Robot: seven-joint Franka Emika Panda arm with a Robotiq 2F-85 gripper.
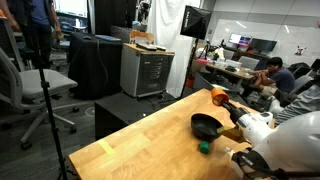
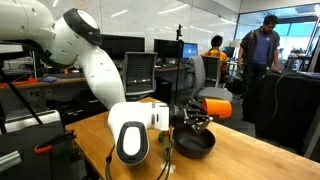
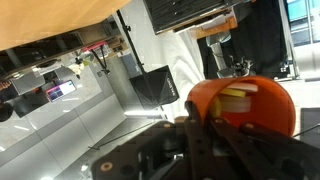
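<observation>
An orange cup (image 2: 217, 107) is held in my gripper, which is shut on it. The cup lies tipped over on its side, above the table. Pale yellow pieces (image 3: 236, 103) show inside the cup in the wrist view. A round black pan (image 2: 194, 143) sits on the wooden table, below and close to the cup. Exterior view 1 shows the cup above the far side of the pan (image 1: 206, 126). Little of the pan's inside can be made out.
Beside the pan stands a small green object (image 1: 204, 146). The wooden table (image 1: 135, 150) is bare on the side away from the arm. A black box (image 1: 118, 113) stands at the table's edge. People and office desks are farther back.
</observation>
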